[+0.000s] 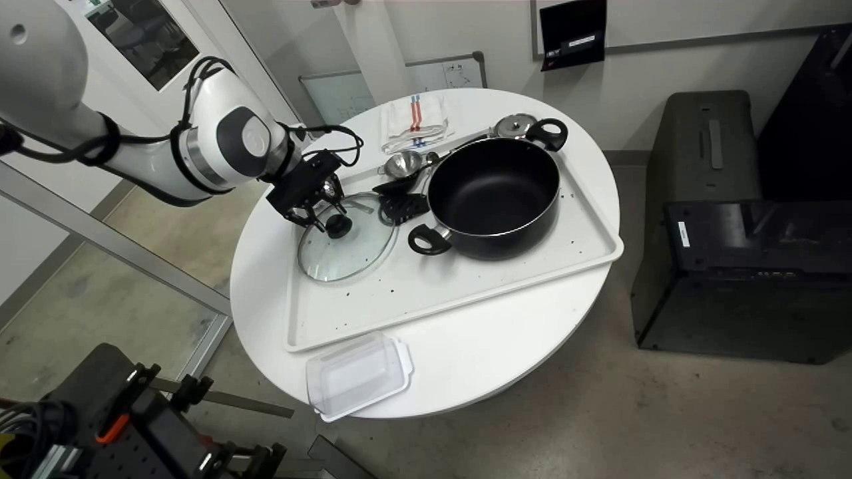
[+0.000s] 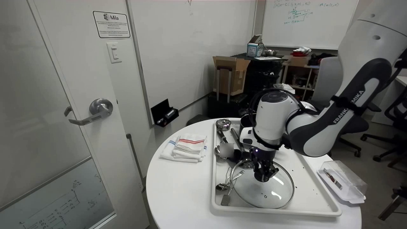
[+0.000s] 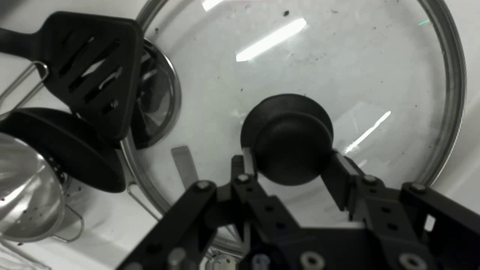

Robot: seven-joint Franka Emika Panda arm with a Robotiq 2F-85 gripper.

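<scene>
The glass lid [image 1: 343, 254] with its metal rim lies at the left end of the white tray, its black knob [image 3: 292, 146] near the middle. My gripper is shut on that knob, one finger at each side of it in the wrist view. From the second exterior view, the gripper [image 2: 265, 176] points down over the lid [image 2: 269, 194]. Whether the lid is raised off the tray I cannot tell. To the right stands the black two-handled pot [image 1: 495, 191], uncovered and empty.
A black slotted spatula [image 3: 92, 72], a small metal strainer [image 3: 27, 189] and other utensils crowd the lid's side. Folded towels [image 2: 185, 148] lie beside the tray [image 1: 447, 291]. A clear plastic box [image 1: 359, 375] sits at the table edge. The tray's front part is mostly clear.
</scene>
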